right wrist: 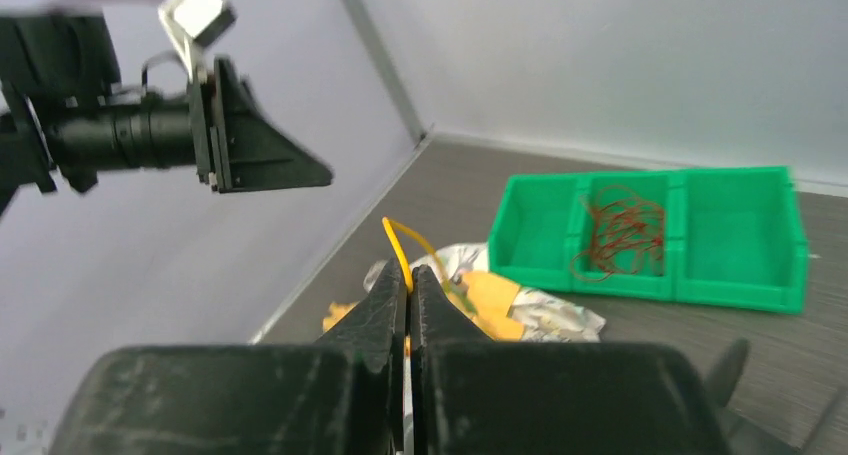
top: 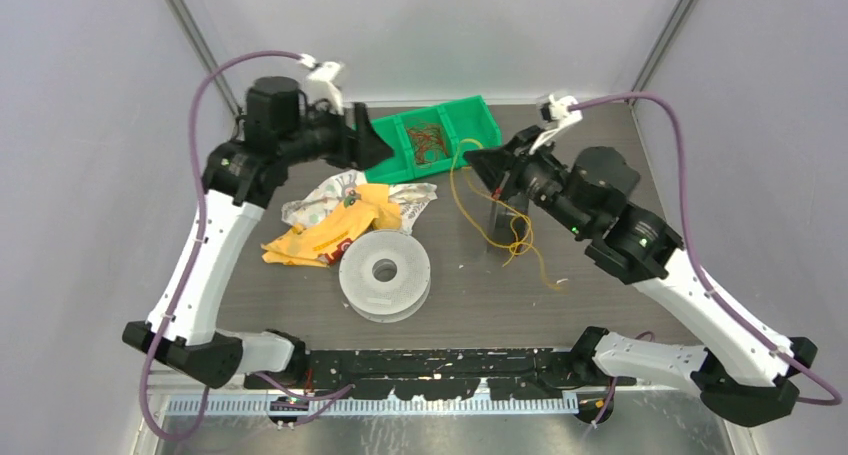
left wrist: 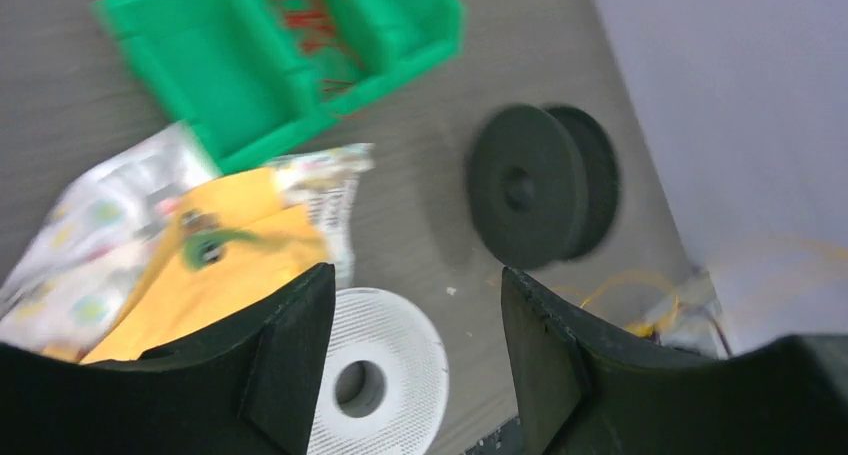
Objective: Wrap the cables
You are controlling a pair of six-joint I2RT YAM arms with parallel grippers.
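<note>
A yellow cable (top: 464, 212) hangs in a loose loop from my right gripper (top: 472, 157), and its tangled lower end dangles over the table's right half. In the right wrist view, the right fingers (right wrist: 375, 325) are closed together with the yellow cable (right wrist: 401, 255) pinched at their tips. My left gripper is open and empty, its fingers apart, above the table at the left. The green tray (top: 393, 135) stands at the back, with red cables (top: 427, 143) in its middle compartment.
A white spool (top: 410, 272) lies flat near the middle front. Left of it are a yellow bag (top: 322, 237) and a white patterned bag (top: 325, 197). A dark spool (left wrist: 520, 190) stands upright on the right. Bare table lies right of the white spool.
</note>
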